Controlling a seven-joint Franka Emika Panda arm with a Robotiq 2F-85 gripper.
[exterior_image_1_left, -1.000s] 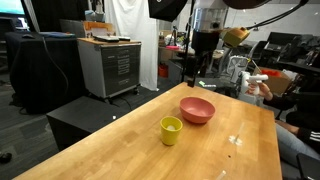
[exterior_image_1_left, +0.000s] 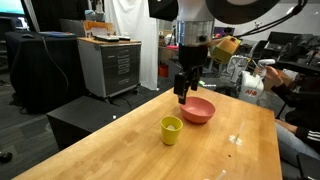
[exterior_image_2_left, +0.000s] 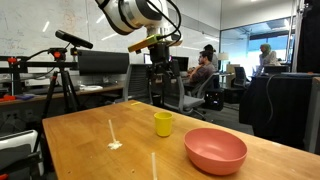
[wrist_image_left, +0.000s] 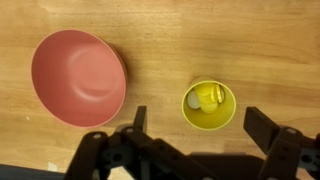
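Observation:
A yellow cup (wrist_image_left: 209, 105) stands upright on the wooden table; the wrist view looks down into it and shows a yellow thing (wrist_image_left: 208, 94) and a small pale thing (wrist_image_left: 194, 100) inside. Beside it sits a pink bowl (wrist_image_left: 79, 78), empty. My gripper is open, fingers spread wide with nothing between them. It hangs in the air above the table, over the cup and bowl area, as exterior view 1 shows with the gripper (exterior_image_1_left: 187, 98) near the bowl (exterior_image_1_left: 197, 110) and above the cup (exterior_image_1_left: 171, 129).
Several thin white pieces lie on the table, among them a strip (exterior_image_2_left: 154, 166) near the bowl and another (exterior_image_2_left: 112, 131) farther left. Much of the wooden tabletop (exterior_image_1_left: 110, 150) is bare. A grey cabinet (exterior_image_1_left: 110, 68) stands beyond the table.
Compared with one second ago, my gripper is lower and closer to the cup and bowl. The cup and bowl have stayed put.

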